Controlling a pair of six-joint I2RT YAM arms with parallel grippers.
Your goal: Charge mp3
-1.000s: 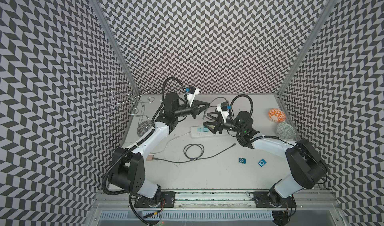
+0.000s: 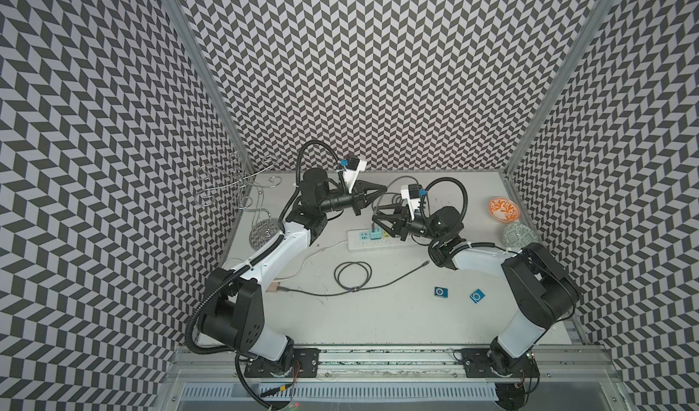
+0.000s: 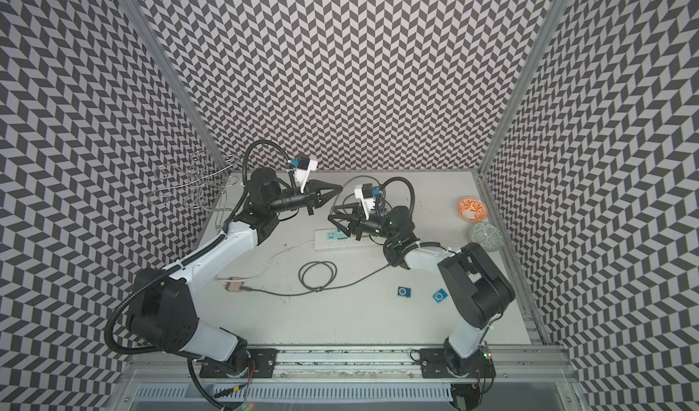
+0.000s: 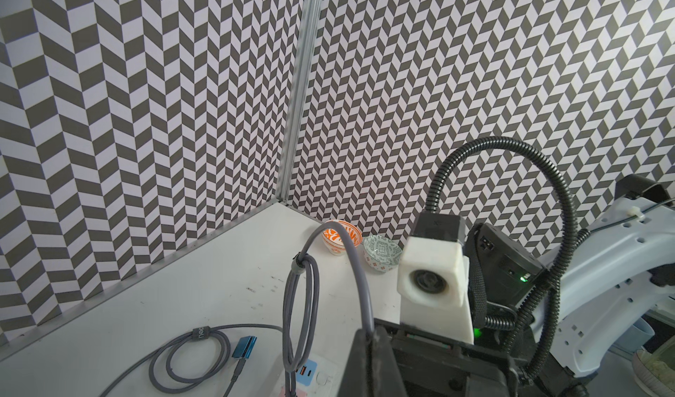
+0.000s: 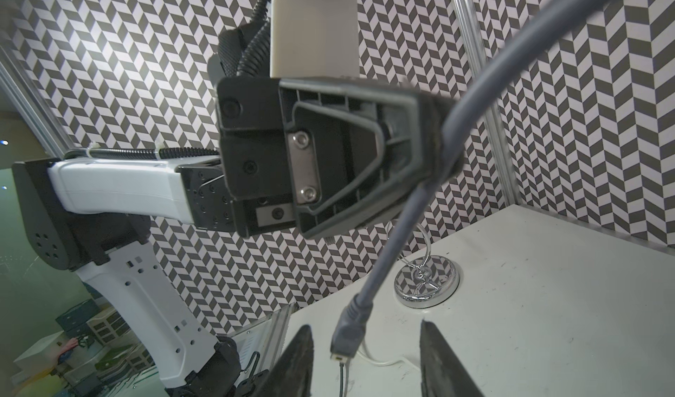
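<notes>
My left gripper (image 2: 385, 188) is shut on a grey charging cable, pinched at its fingertips in the left wrist view. Below that grip the cable's free end hangs down to a grey connector (image 5: 349, 332). My right gripper is part open, and in its wrist view the connector appears in the gap between the two fingers; contact with either finger does not show. Two small blue mp3 players (image 2: 441, 292) lie flat at the front right of the table. A white power strip (image 2: 356, 242) with blue-green sockets sits under the right gripper.
A second grey cable (image 2: 342, 293) lies coiled near the middle, with one end at a pinkish block (image 2: 272, 287). An orange bowl (image 2: 503, 209) and a green bowl (image 2: 519, 236) stand at the right. A wire stand with a chrome base (image 5: 426, 284) is at the left.
My right gripper has shifted slightly up in the top left view, with its arm re-angled and its fingers closer together. The left gripper has moved slightly right and up, still holding the cable.
</notes>
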